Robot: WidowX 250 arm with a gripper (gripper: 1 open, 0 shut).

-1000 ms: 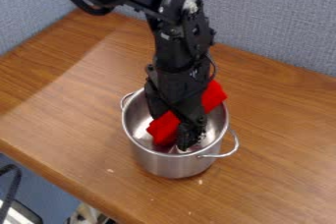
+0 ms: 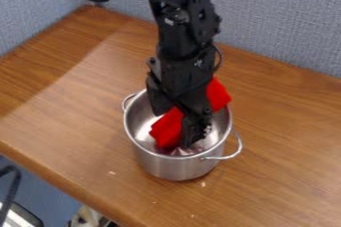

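Note:
A silver metal pot point(image 2: 170, 165) with two side handles stands near the middle of the wooden table. My black gripper point(image 2: 181, 112) reaches down from above into the pot. A red object point(image 2: 168, 130) lies in the pot, partly behind the gripper, with more red showing at the pot's right rear. The gripper's fingers are dark and hard to make out against each other; I cannot see clearly whether anything sits between them.
The wooden tabletop point(image 2: 280, 151) is clear to the left and right of the pot. A grey padded wall stands behind, and a dark cable hangs past the near left edge.
My gripper has shifted slightly upward and its wrist has turned a little over the pot. The pot and the red object look about the same.

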